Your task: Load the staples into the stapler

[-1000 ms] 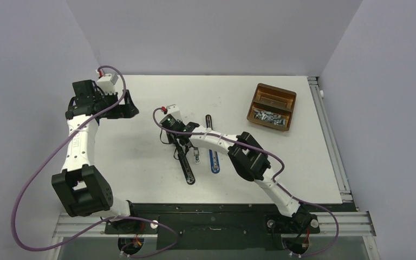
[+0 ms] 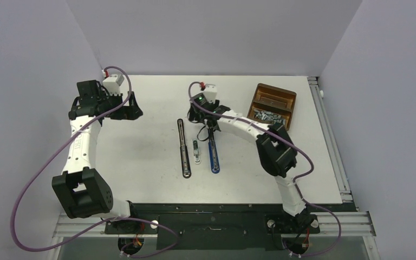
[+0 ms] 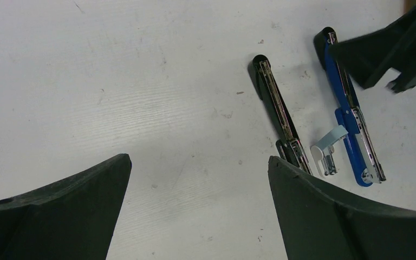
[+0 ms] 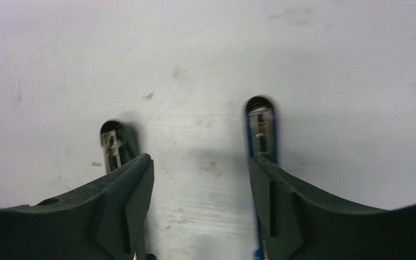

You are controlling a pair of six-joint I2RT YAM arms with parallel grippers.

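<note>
Two long staplers lie parallel on the table: a black one and a blue one, with a small silver-and-pale piece between them. My left gripper is open and empty, raised at the table's left. My right gripper hangs over the staplers' far ends, near the blue one's, with its fingers apart and nothing visibly held; the right wrist view is blurred.
A brown divided box holding small metal staple pieces stands at the back right. The white table is clear at the left and front right.
My right arm has moved right and slightly back, from over the black stapler towards the blue one. The black stapler has straightened since a second ago. My left arm has shifted slightly right.
</note>
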